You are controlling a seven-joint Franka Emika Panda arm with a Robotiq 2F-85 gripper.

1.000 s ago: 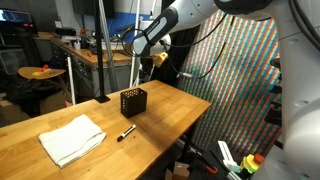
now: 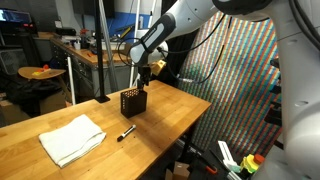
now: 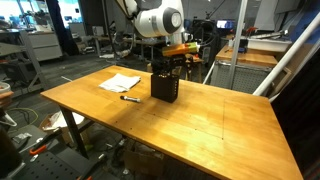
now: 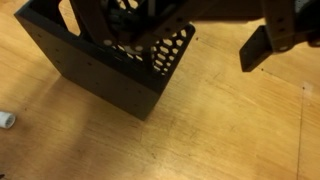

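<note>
A black box with holes in its walls (image 2: 133, 103) stands on the wooden table (image 2: 172, 115), and in exterior view 2 the same box (image 3: 165, 87) is partly covered by the arm. My gripper (image 2: 147, 80) hangs just above the box's far right side. Seen from the wrist, its two dark fingers (image 4: 264, 46) are apart, one over the box (image 4: 112, 82) and the other over bare wood to the right. Nothing shows held between them. Little of the box's inside is visible.
A white cloth (image 2: 72, 139) lies flat on the table's left part. Between cloth and box is a marker (image 2: 126, 134), its pale end (image 4: 6, 119) showing at the wrist view's left edge. The tabletop right of the box is clear (image 3: 225, 115).
The box, cloth and marker have stayed put.
</note>
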